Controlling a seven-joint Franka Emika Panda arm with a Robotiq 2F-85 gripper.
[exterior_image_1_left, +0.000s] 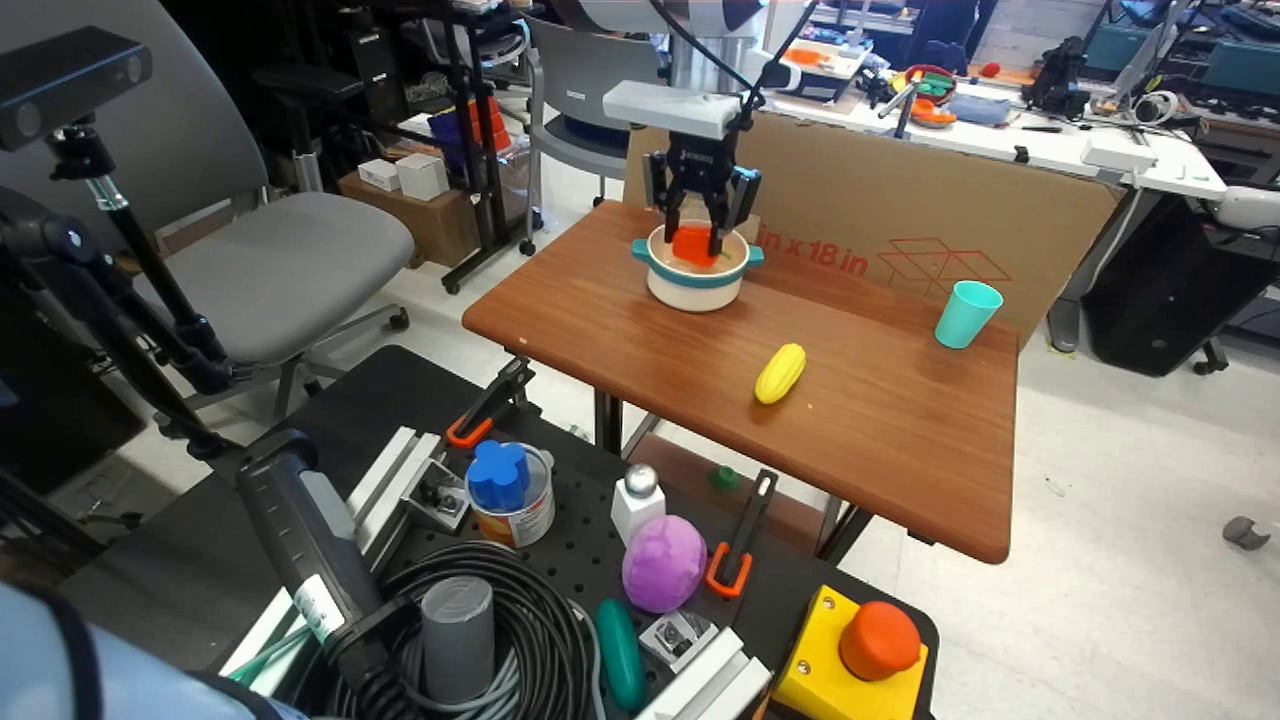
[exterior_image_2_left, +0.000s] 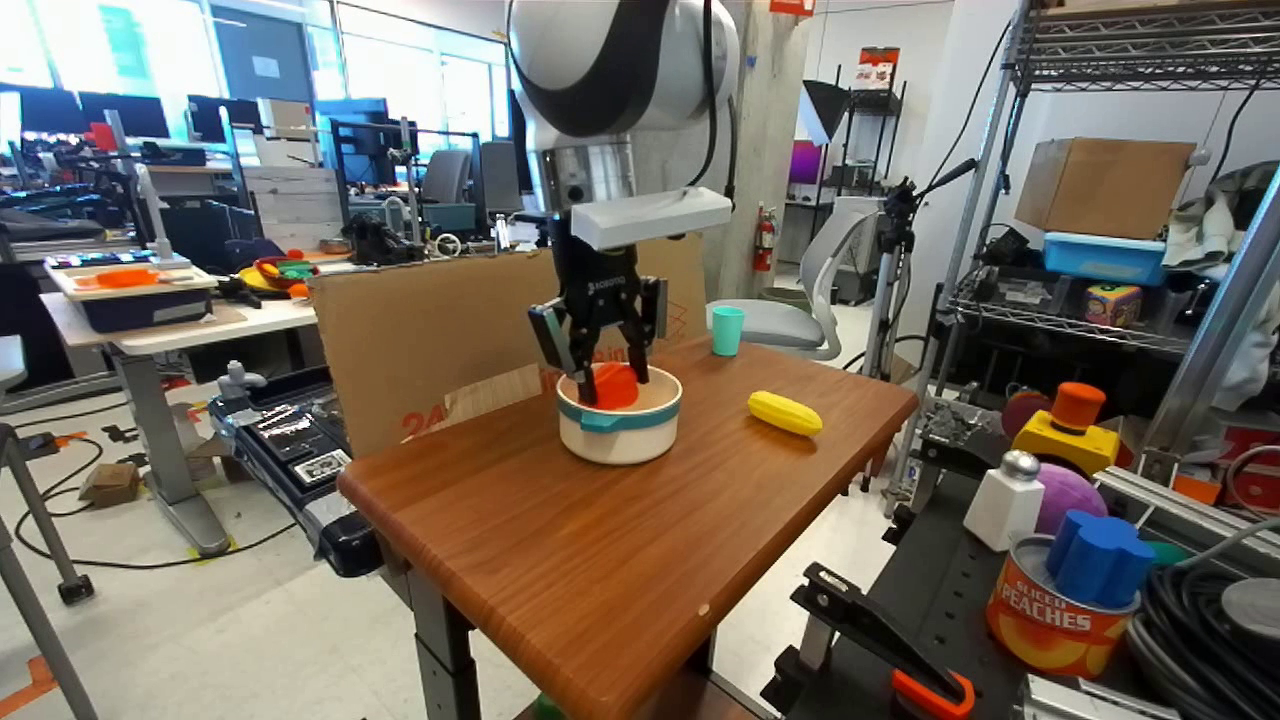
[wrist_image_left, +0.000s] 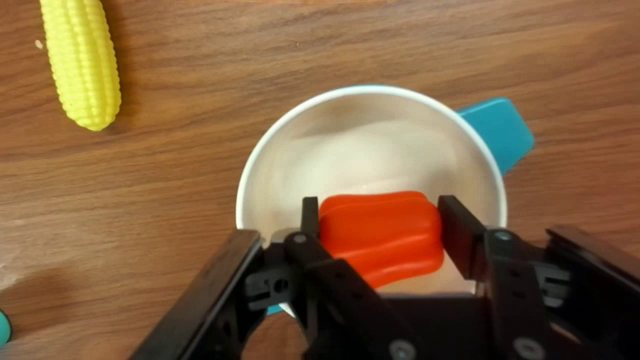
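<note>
My gripper is shut on a smooth red-orange object (wrist_image_left: 381, 237), with one black finger pressed to each side of it. The object is inside or just above the rim of a cream pot (exterior_image_2_left: 618, 442) with teal handles (wrist_image_left: 499, 133); how far it clears the pot's floor I cannot tell. What I see of the pot's floor in the wrist view is bare. The lower part of the object is hidden by my gripper there, and by the pot's wall in the exterior views.
A yellow corn cob (exterior_image_1_left: 780, 373) lies on the wooden table (exterior_image_1_left: 888, 444) in front of the pot. A turquoise cup (exterior_image_1_left: 967, 314) stands near the table's far right. A cardboard sheet (exterior_image_1_left: 840, 192) rises along the back edge. Much of the tabletop is free.
</note>
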